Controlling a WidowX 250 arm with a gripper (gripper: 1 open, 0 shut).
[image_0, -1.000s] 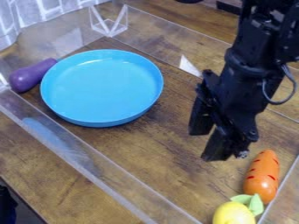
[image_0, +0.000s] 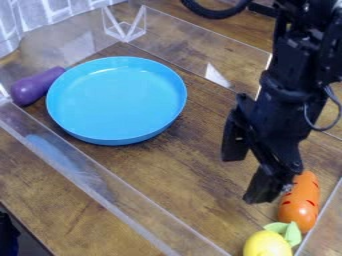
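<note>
My black gripper (image_0: 251, 164) hangs open at the right, low over the wooden board, just left of and above an orange toy carrot (image_0: 301, 203); nothing shows between its fingers. A yellow toy lemon (image_0: 267, 243) with green leaves lies at the bottom right, below the carrot. A blue plate (image_0: 116, 98) is at the upper left, and a purple toy eggplant (image_0: 36, 84) lies to the left of it, against the clear wall.
Clear plastic walls (image_0: 100, 200) edge the wooden surface (image_0: 181, 175). The middle of the board between plate and gripper is bare. A black cable runs along the top.
The gripper has shifted slightly and turned, now sitting a little lower and closer to the carrot's top. The objects have not visibly moved.
</note>
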